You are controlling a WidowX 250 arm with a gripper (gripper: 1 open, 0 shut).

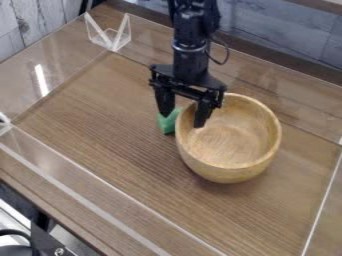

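A large light-wood bowl [230, 140] sits right of centre on the wooden table [94, 160]. My dark gripper [183, 108] hangs from the top over the bowl's left rim, its fingers spread open. A green object [168, 122] lies just outside the bowl's left side, below the left fingers and partly hidden by them and the rim. Whether the fingers touch it is unclear.
A clear V-shaped plastic object [110, 32] is at the back left near the table edge. The left and front of the table are otherwise clear. Dark cables show at the lower left corner.
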